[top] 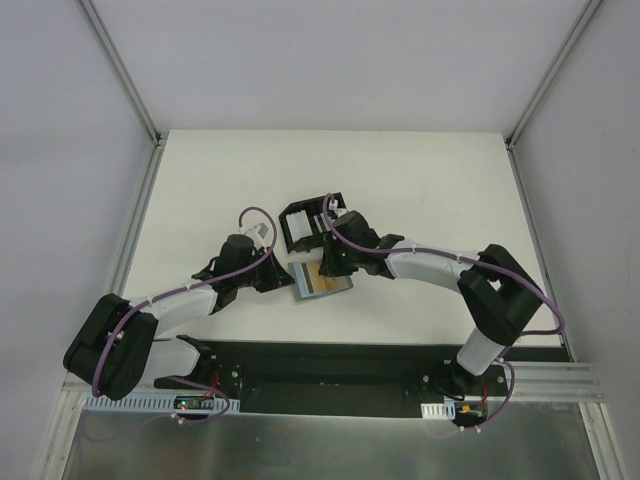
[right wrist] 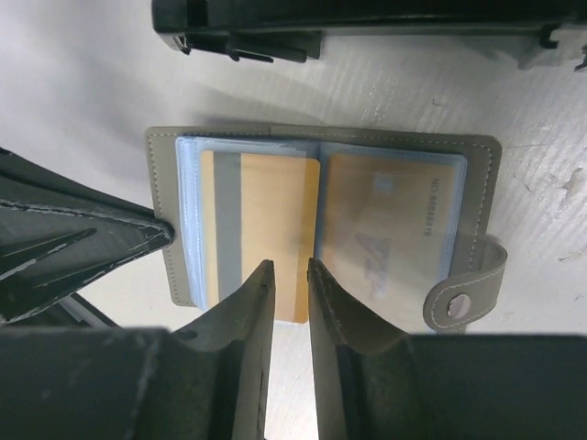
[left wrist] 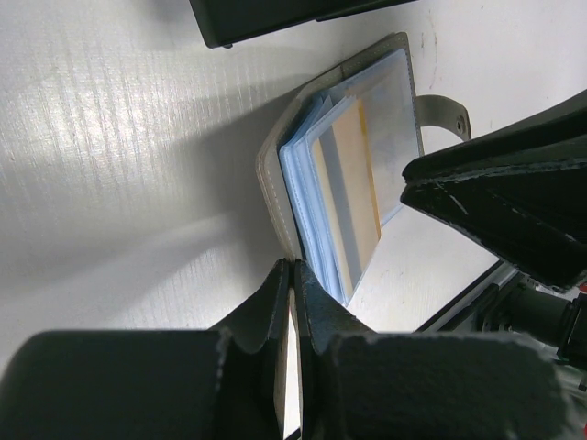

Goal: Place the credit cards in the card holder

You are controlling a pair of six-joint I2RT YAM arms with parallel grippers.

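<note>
The grey card holder [top: 300, 283] lies on the white table, opened, with blue-edged clear sleeves. An orange card with a grey stripe [right wrist: 248, 220] sits in its left part; a translucent pocket [right wrist: 385, 229] is on the right. My left gripper is shut at the holder's edge, the thin edge apparently between its fingertips. My right gripper hovers over the orange card, its fingertips slightly apart with nothing visible held between them.
A black tray [top: 290, 215] with white items and compartments stands just behind the holder. The table is otherwise clear to the back and sides.
</note>
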